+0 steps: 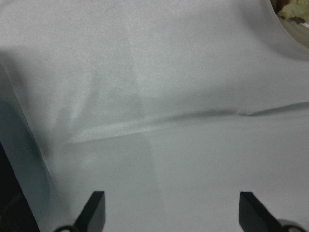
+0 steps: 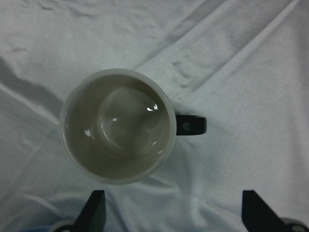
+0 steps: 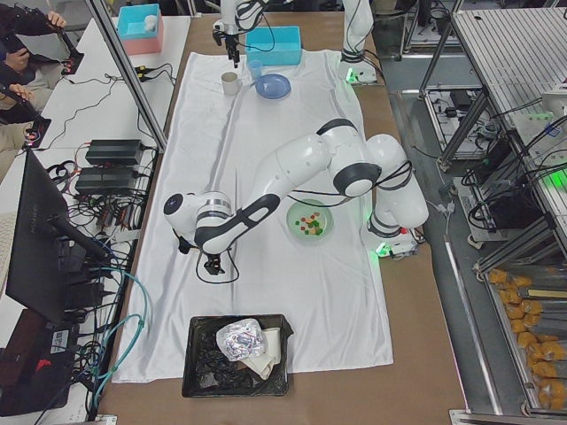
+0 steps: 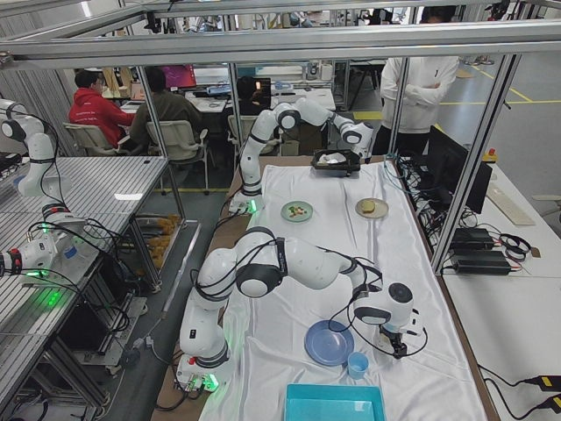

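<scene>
In the left wrist view my left gripper is open over white cloth, nothing between its fingers; a plate rim [image 1: 285,29] with yellowish food shows at the top right, and the edge of a dark bin [image 1: 12,183] at the left. In the right wrist view my right gripper is open beside a white mug [image 2: 118,150] with a dark handle. A beige plate with food [image 4: 372,210] and a green plate with small pieces [image 3: 309,224] sit on the cloth.
A black lined bin [image 3: 205,381] holds foil and cloth. At the far end are a blue plate [image 4: 330,344], a blue cup [image 4: 358,367] and a turquoise bin [image 4: 333,403]. The cloth's middle is largely clear.
</scene>
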